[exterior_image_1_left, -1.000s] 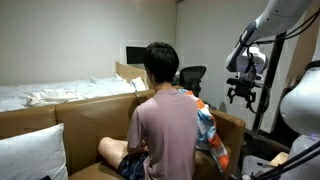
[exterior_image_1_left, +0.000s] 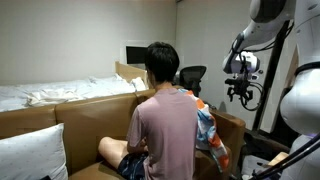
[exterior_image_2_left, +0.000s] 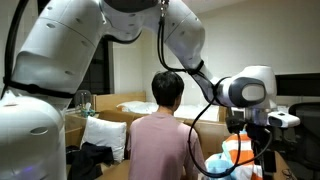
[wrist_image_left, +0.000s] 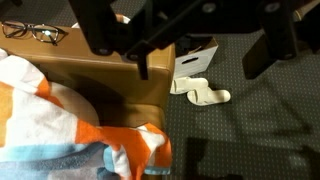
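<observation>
My gripper is open in the wrist view, with nothing between its dark fingers. Below it lie the brown sofa arm (wrist_image_left: 110, 78) and the dark floor. A striped towel (wrist_image_left: 62, 140) in orange, white and blue fills the lower left of that view, apart from the fingers. In exterior view 1 the same towel (exterior_image_1_left: 211, 132) drapes over the sofa's right end, while the gripper (exterior_image_1_left: 243, 97) hangs higher and to its right.
A person in a pink shirt (exterior_image_1_left: 168, 130) sits on the brown sofa (exterior_image_1_left: 90, 125), close to the towel. Eyeglasses (wrist_image_left: 32, 31) lie at the wrist view's upper left. White slippers (wrist_image_left: 208, 96) rest on the floor by a box (wrist_image_left: 193, 60). The floor at right is clear.
In exterior view 1 the arm's far end and gripper have shifted slightly left. Person and towel look unchanged.
</observation>
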